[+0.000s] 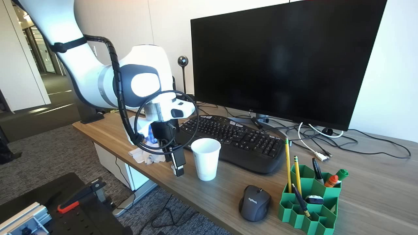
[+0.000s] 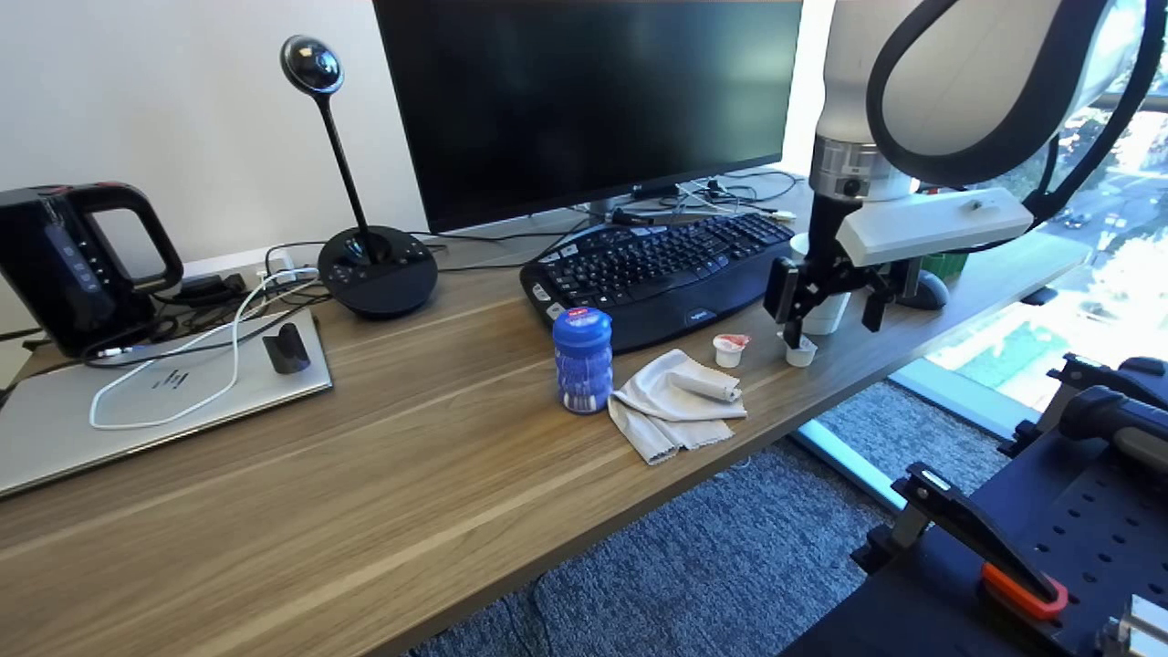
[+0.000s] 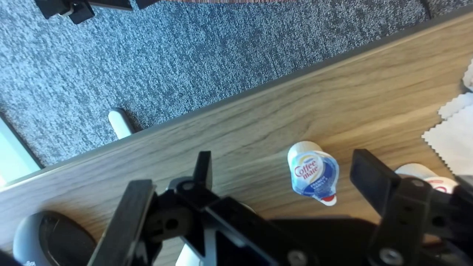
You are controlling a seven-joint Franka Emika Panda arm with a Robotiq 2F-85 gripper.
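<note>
My gripper is open, its fingers wide apart and pointing down toward the desk. A blue-lidded Coffee mate creamer cup (image 3: 313, 172) lies between the fingers in the wrist view, closer to the right one and touching neither there. In exterior view 2 the same creamer (image 2: 802, 352) rests on the desk by my gripper (image 2: 832, 318); in exterior view 1 a finger hides much of it. A second creamer with a reddish lid (image 2: 730, 349) sits just beside. Close to the gripper stands a white paper cup (image 1: 206, 160), upright.
A keyboard (image 1: 235, 141) lies behind the cup, a mouse (image 1: 255, 203) and a green pen holder (image 1: 309, 199) to its right. A crumpled cloth (image 2: 675, 405) and a blue canister (image 2: 582, 361) are near the creamers. The desk's front edge is close.
</note>
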